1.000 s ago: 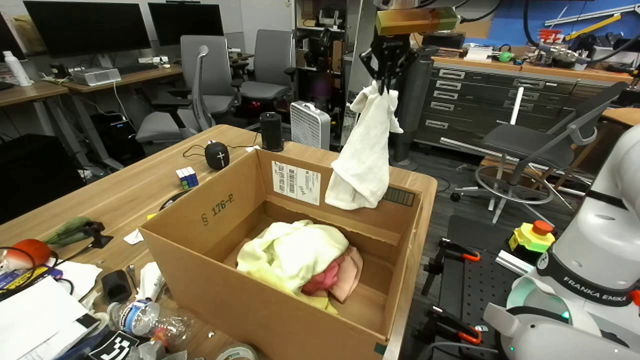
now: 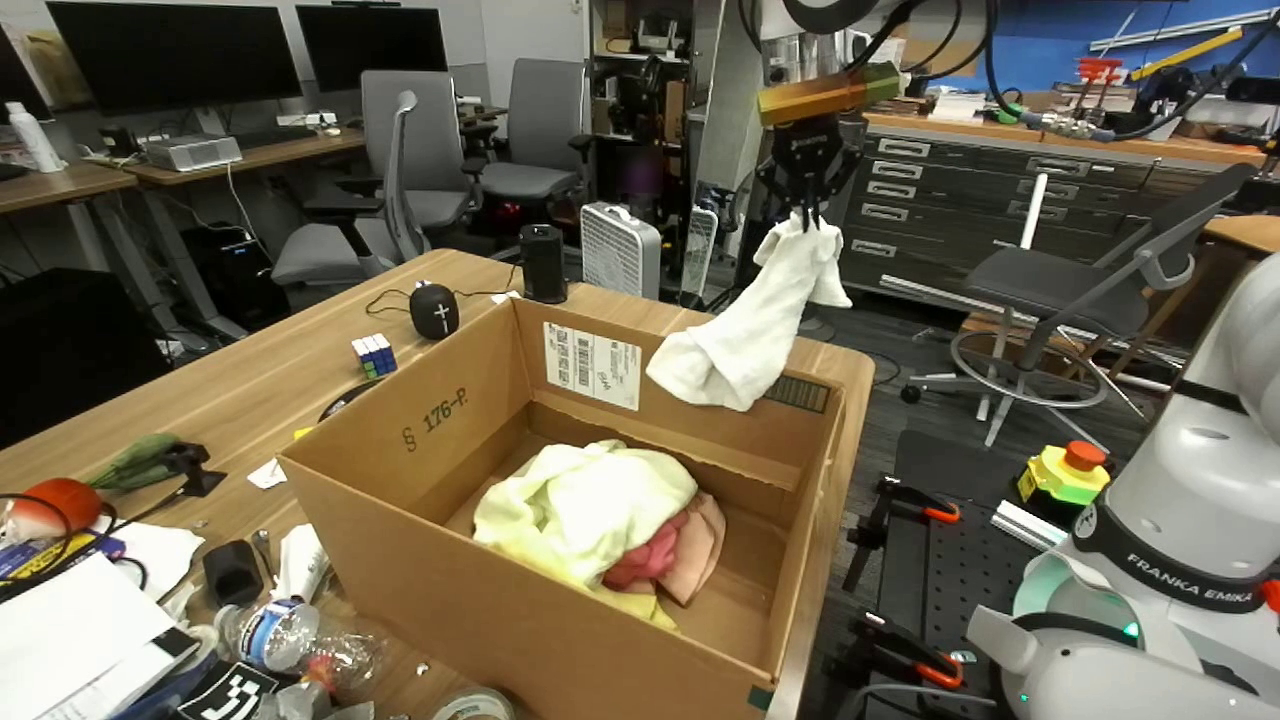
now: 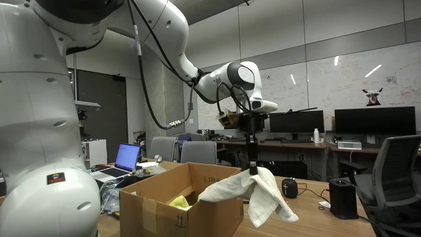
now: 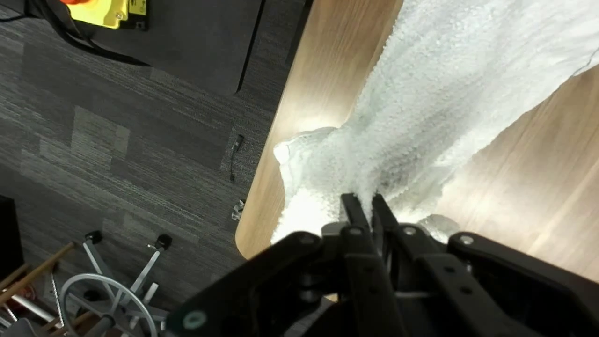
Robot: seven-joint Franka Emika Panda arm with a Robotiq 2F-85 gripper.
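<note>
A white towel (image 2: 750,324) hangs from my gripper (image 2: 811,218), which is shut on its upper end. In exterior view 1 its lower end overlaps the far wall of the cardboard box (image 2: 396,516); exterior view 2 shows the towel (image 3: 264,193) spread out beside a box corner. Seen from the wrist, the fingertips (image 4: 351,203) pinch the gathered towel (image 4: 438,101) above the table's rounded corner. Inside the box lies a heap of cloths: a pale yellow cloth (image 2: 588,498) on top, a red cloth (image 2: 648,554) and a pink cloth (image 2: 702,552) beside it.
The wooden table (image 2: 288,348) carries a black speaker (image 2: 433,311), a taller black device (image 2: 543,264) and a Rubik's cube (image 2: 374,355). Clutter with a plastic bottle (image 2: 270,634) fills the near left. Beyond the table's right end is open floor.
My gripper has moved to the right and somewhat lower in exterior view 1. The towel, still held, now slants, its lower end trailing toward the left.
</note>
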